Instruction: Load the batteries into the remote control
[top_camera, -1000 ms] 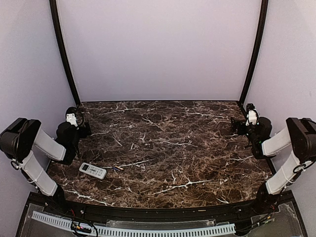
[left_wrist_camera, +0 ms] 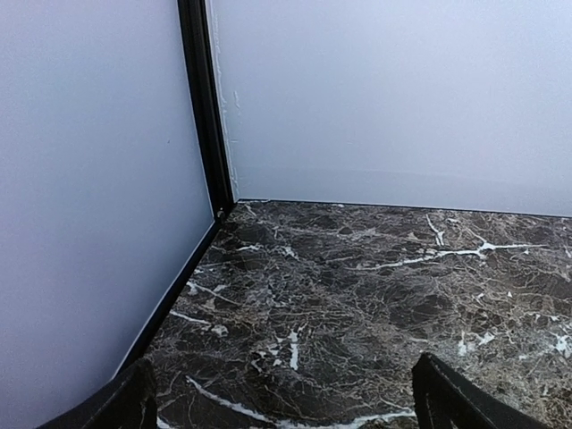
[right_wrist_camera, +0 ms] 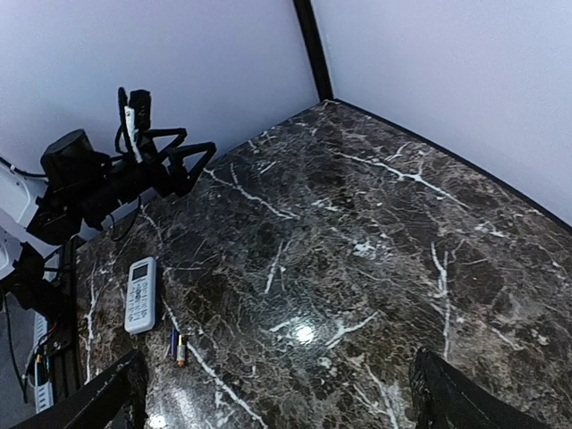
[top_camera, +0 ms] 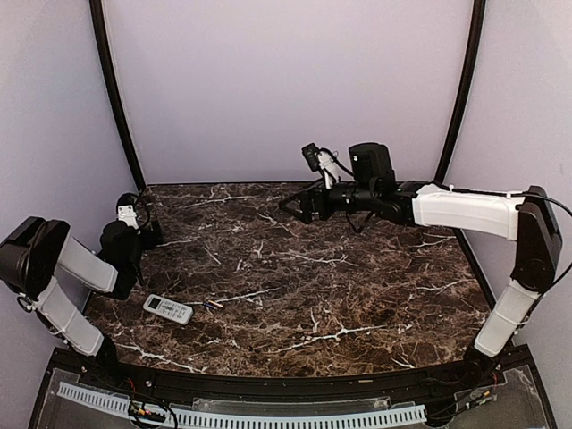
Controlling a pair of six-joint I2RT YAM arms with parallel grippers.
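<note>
A white remote control [top_camera: 168,308] [right_wrist_camera: 140,295] lies face up on the marble table at the front left, with two small batteries [top_camera: 213,304] [right_wrist_camera: 180,350] beside it to the right. My left gripper [top_camera: 150,234] stands open over the left side of the table, behind the remote, nothing between its fingers. My right gripper [top_camera: 304,204] hangs open and empty above the middle rear of the table, up and to the right of the remote and batteries.
The marble table [top_camera: 313,277] is otherwise bare. Pale walls with dark corner posts bound it at the back and sides. The front edge has a dark rail.
My right arm has risen from the right side and swung left over the table's middle. The left arm, remote and batteries show no clear movement.
</note>
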